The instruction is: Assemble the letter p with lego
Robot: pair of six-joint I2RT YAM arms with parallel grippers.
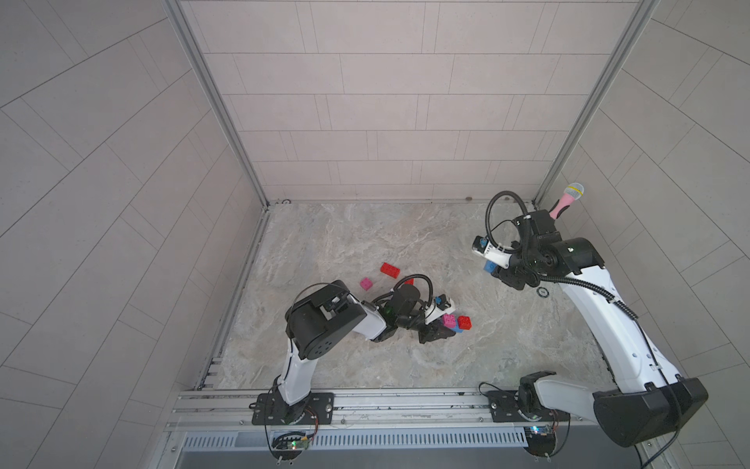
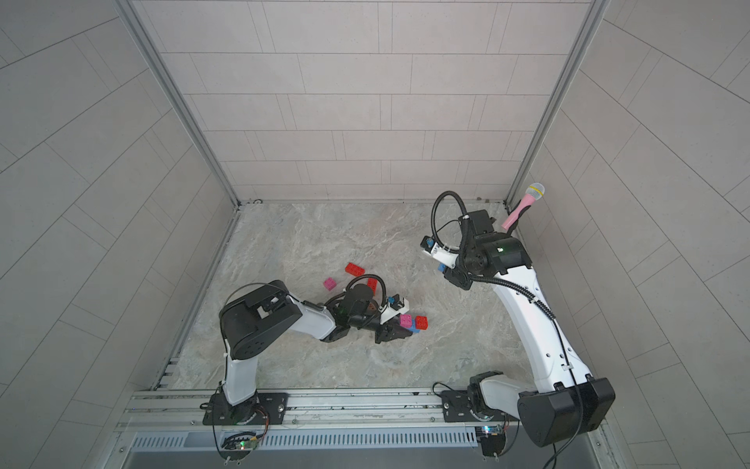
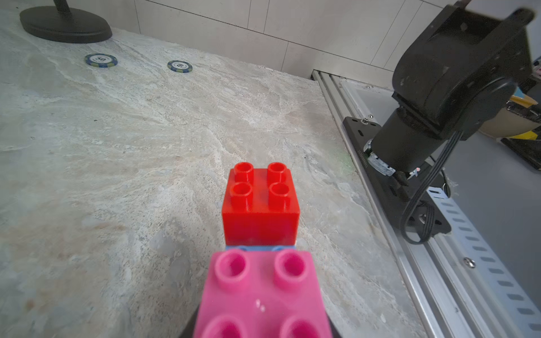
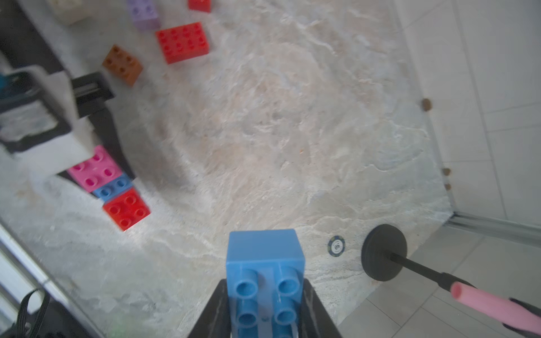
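At the front middle of the table, my left gripper (image 1: 445, 329) is shut on a pink brick (image 3: 259, 290). Blue and red bricks are part of this group: a blue piece (image 4: 113, 187) shows between the pink brick and a red brick (image 3: 261, 214), which sits atop the blue. The studs face up in the left wrist view. Over to the right, my right gripper is shut on another blue brick (image 4: 265, 246), its studs towards the wrist camera. In the top left view only a small part of that blue brick (image 1: 490, 266) shows beside the gripper.
Loose on the table lie a red brick (image 4: 183, 42), a brown brick (image 4: 122, 64) and a lavender brick (image 4: 143, 14). A small pink brick (image 1: 365, 283) lies left. A black microphone stand base (image 4: 383, 252) and a chip (image 4: 336, 245) are at the right. Bare table separates the grippers.
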